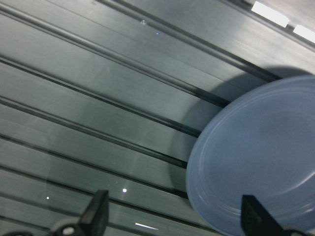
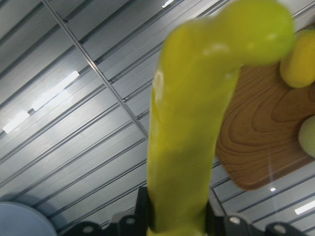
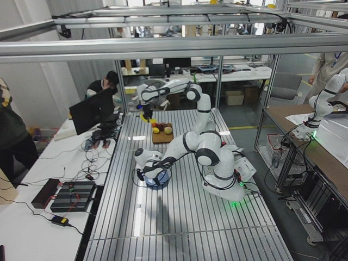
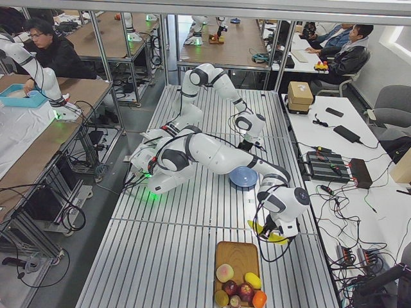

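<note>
A yellow banana (image 2: 192, 123) stands out large in the right wrist view, with my right gripper shut on it; in the camera right view that gripper (image 4: 273, 232) is above the metal table beside a wooden board of fruit (image 4: 236, 253). The board (image 2: 256, 137) also shows behind the banana, with a lemon (image 2: 298, 61) on it. My left gripper is open over the rim of a blue bowl (image 1: 251, 152), nothing seen between its fingers. The bowl (image 4: 244, 179) stands on the table's middle.
The slatted table (image 3: 179, 239) is clear at the front in the camera left view. A side desk with monitor (image 3: 89, 111), power boxes and cables runs along the left. An aluminium frame encloses the workspace.
</note>
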